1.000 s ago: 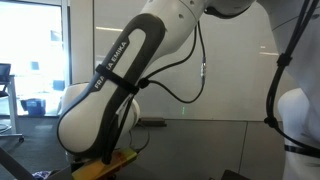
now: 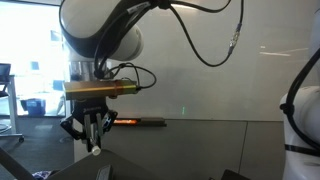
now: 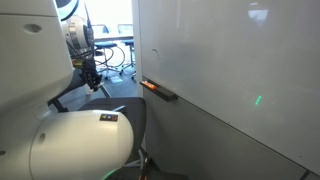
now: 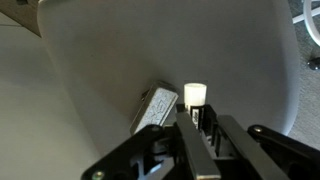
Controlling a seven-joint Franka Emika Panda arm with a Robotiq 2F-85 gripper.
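My gripper (image 2: pixel 95 133) points down over a dark grey chair seat (image 2: pixel 135 171), shut on a slim marker. The marker's white end (image 2: pixel 96 150) sticks out below the fingers in exterior view 1. In the wrist view the marker (image 4: pixel 195 95) shows its white end beyond the fingertips, with a dark part nearer the gripper. A grey, block-like eraser (image 4: pixel 155 106) lies on the seat (image 4: pixel 235 55), to the left of the marker in that view.
A whiteboard (image 2: pixel 215 75) with a small green mark (image 2: pixel 184 110) stands behind the arm. Along its lower edge runs a ledge (image 3: pixel 170 97) with an orange item (image 3: pixel 150 86) on it. Office chairs (image 2: pixel 7 95) stand at the far left.
The arm has lifted. My gripper, below the picture one second ago, is now higher, with the marker's white end visible beneath it.
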